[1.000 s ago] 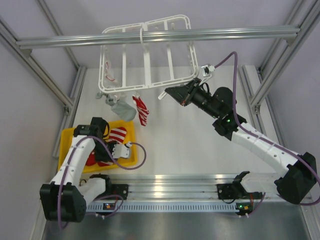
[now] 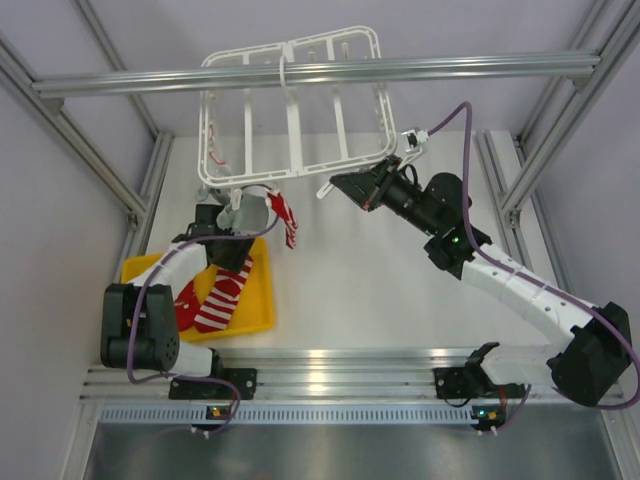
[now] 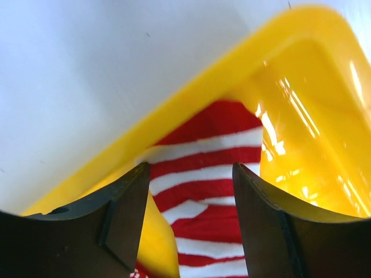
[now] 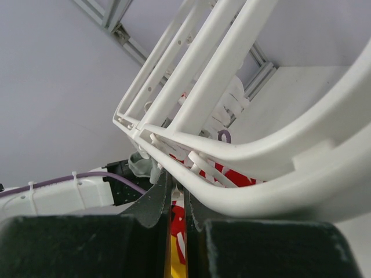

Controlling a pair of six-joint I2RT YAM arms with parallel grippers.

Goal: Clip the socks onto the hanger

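Note:
The white hanger (image 2: 292, 135) hangs from a metal bar. A grey sock (image 2: 248, 215) and a red-and-white sock (image 2: 283, 217) hang at its front left. My right gripper is shut on a small white part at the hanger's front edge, which shows only partly between the fingertips. In the yellow bin, a red-and-white striped sock (image 3: 203, 179) lies flat against the wall. My left gripper is open above it, fingers apart, holding nothing; from above, the arm hides its fingertips.
The yellow bin (image 2: 262, 300) sits at the left of the table, with a second red sock (image 2: 186, 305) inside. A purple cable (image 2: 255, 236) loops near the hanging socks. The table's middle (image 2: 350, 270) is clear.
The left arm has moved away from the bin's near part, up and slightly right, toward its far side and the hanging socks. The right arm and the hanger have stayed put.

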